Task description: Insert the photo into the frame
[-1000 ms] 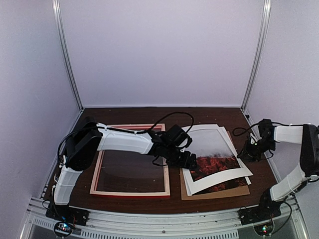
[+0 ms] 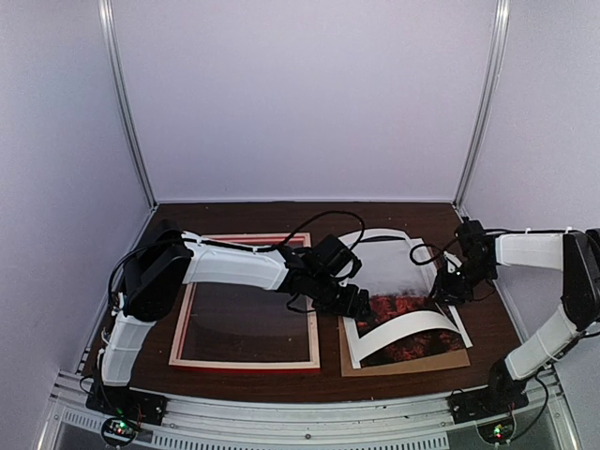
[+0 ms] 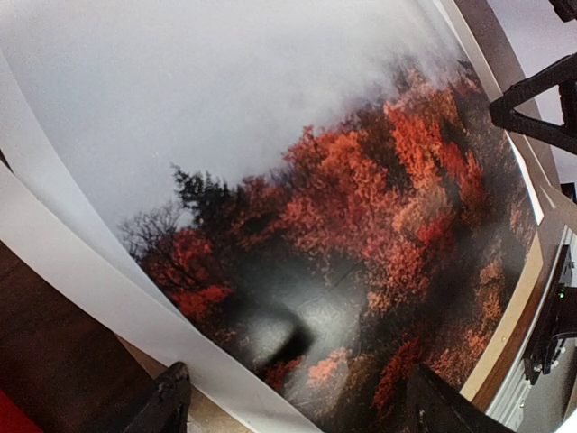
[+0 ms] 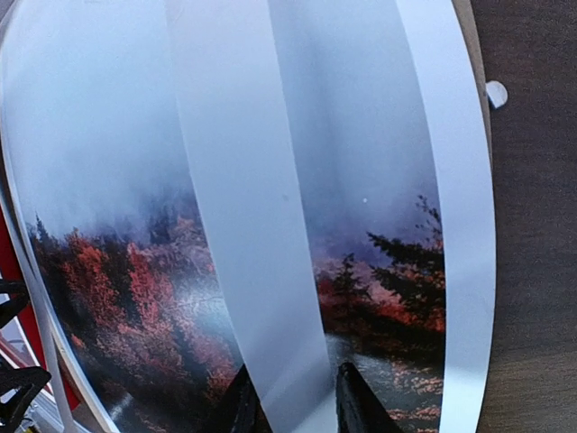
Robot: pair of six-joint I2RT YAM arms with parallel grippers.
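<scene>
The photo point(image 2: 394, 309) of red autumn trees under fog lies on brown board at the right, with a white paper border point(image 2: 398, 323) bowed up across it. My left gripper is open over the left side of the photo, a white border strip near its left finger. My right gripper point(image 2: 441, 289) is at the photo's right edge; in the right wrist view point(image 4: 293, 406) its fingers are apart around the white strip, contact unclear. The empty red-edged frame point(image 2: 176, 333) lies at the left, partly under the left arm.
Brown board point(image 2: 403, 370) shows below the paper. Bare dark table point(image 2: 497, 347) surrounds both. Walls enclose the back and sides, with an aluminium rail point(image 2: 309, 422) along the front.
My right gripper has moved left and slightly up over the paper, and the white border has bowed further upward. The left arm has not moved.
</scene>
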